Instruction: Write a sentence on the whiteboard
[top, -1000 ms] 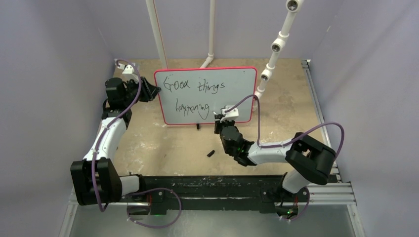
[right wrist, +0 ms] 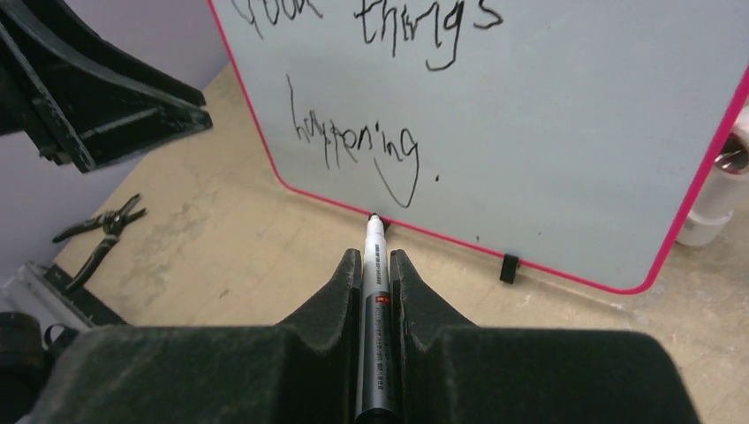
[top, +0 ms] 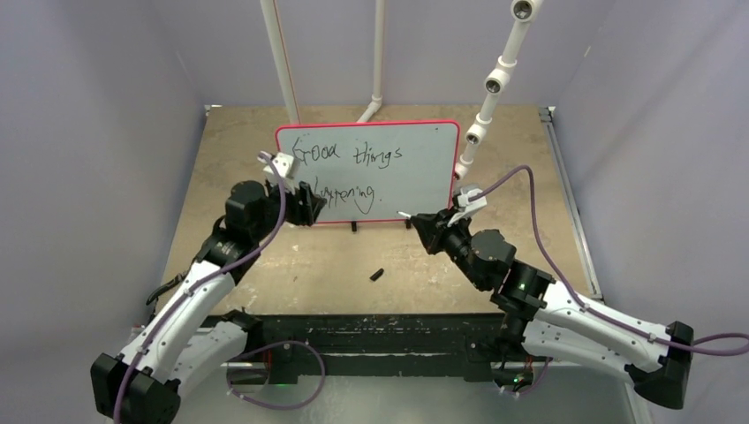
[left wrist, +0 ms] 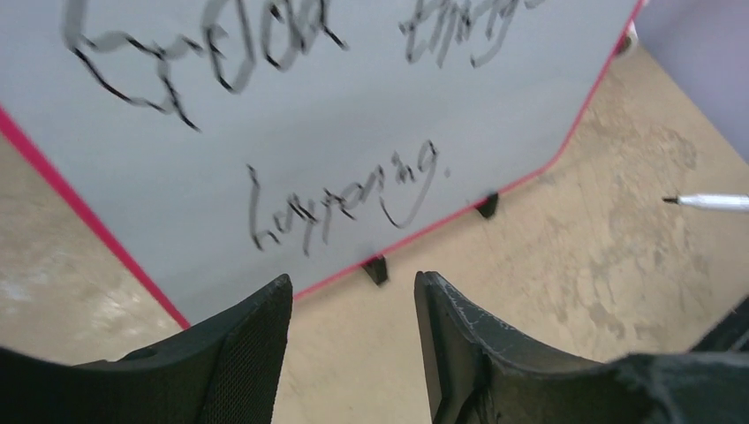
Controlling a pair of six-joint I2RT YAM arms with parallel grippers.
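Observation:
The red-framed whiteboard [top: 415,172] bears black handwriting in two lines, "Good things" and "happening" followed by a dot. My right gripper is shut on a marker [right wrist: 376,265], its white body and dark uncapped tip pointing forward, clear of the board. In the left wrist view the same marker [left wrist: 711,201] shows at the right edge. My left gripper stands open with nothing between its fingers, in front of the board's lower left corner in the top view. A small black piece, perhaps the marker's cap [top: 377,275], lies on the table.
Black clips [top: 354,227] sit under the board's lower edge. Pliers [right wrist: 110,231] lie on the left of the table. A jointed white stand [top: 481,124] rises at the board's right. Bare table [top: 327,274] stretches in front of the board.
My left gripper has come right and toward the front, now over the board's lower left. The right gripper, still with the marker, has backed away from the board toward the right.

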